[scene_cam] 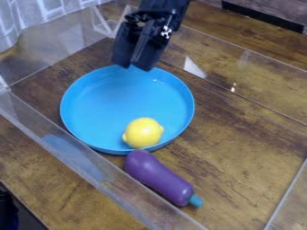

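The black gripper (142,45) hangs over the back of a blue plate (96,106), at the top of the camera view. Its fingers point down, and I cannot tell whether they are open or shut. A yellow lemon-like object (143,133) lies on the front part of the plate. A purple eggplant-like object (161,180) with a teal tip lies on the wooden table in front of the plate, touching its rim.
Clear plastic walls surround the wooden surface (240,144), along the left and at the back. The table to the right of the plate is bare.
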